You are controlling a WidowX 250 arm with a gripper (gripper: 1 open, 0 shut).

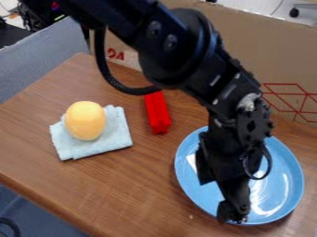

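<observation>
My black gripper (221,185) is low over the blue plate (279,194) at the right, its fingers down near the plate's surface. A white packet on the plate is mostly hidden behind the gripper. Whether the fingers are open or shut on anything is unclear. A red block (158,113) lies on the wooden table left of the plate. A yellow round object (85,120) rests on a folded light-blue cloth (111,139) at the left.
A cardboard box (279,83) stands along the back behind the plate. The table's front-left area (87,185) is bare wood, with the table edge running along the lower left.
</observation>
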